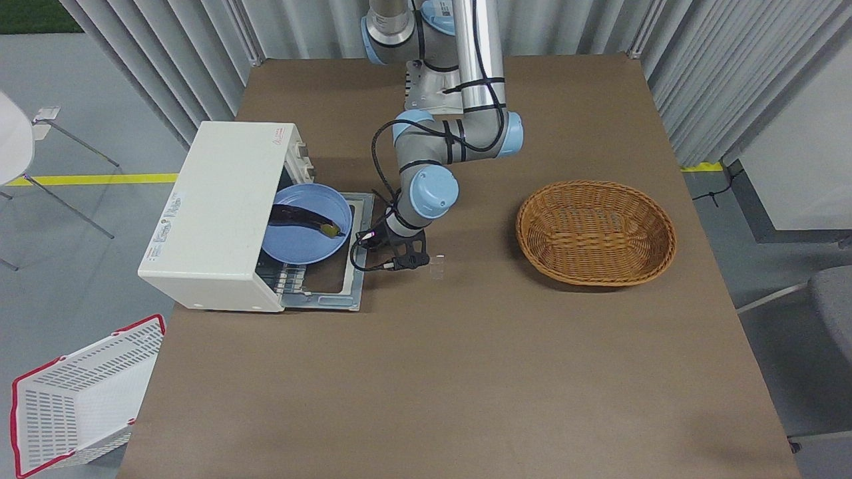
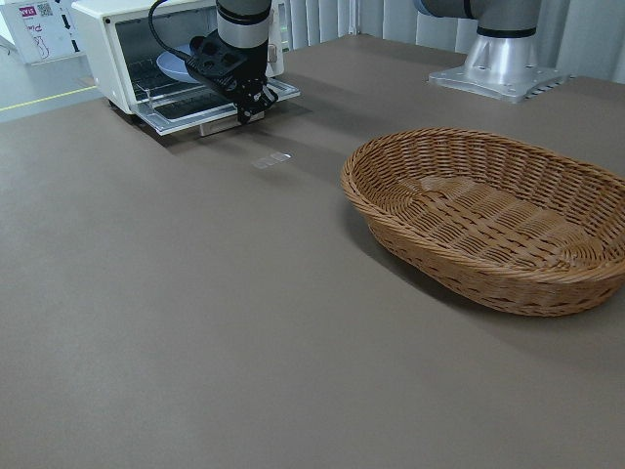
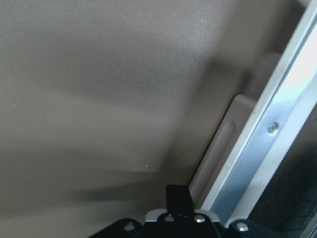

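Observation:
A white toaster oven (image 1: 211, 211) lies open, its door (image 1: 323, 299) lowered flat. Inside on the rack sits a blue plate (image 1: 307, 247) with a dark eggplant (image 1: 299, 217). My gripper (image 1: 405, 254) is low at the outer edge of the door, as the left view also shows. In the wrist view the door's metal edge (image 3: 267, 134) runs diagonally beside the black gripper body, over the table surface. Whether the fingers are open or shut cannot be made out.
An empty wicker basket (image 1: 595, 233) sits on the right of the table (image 1: 447, 383). The front of the table is clear. A white plastic crate (image 1: 84, 399) stands off the table at lower left.

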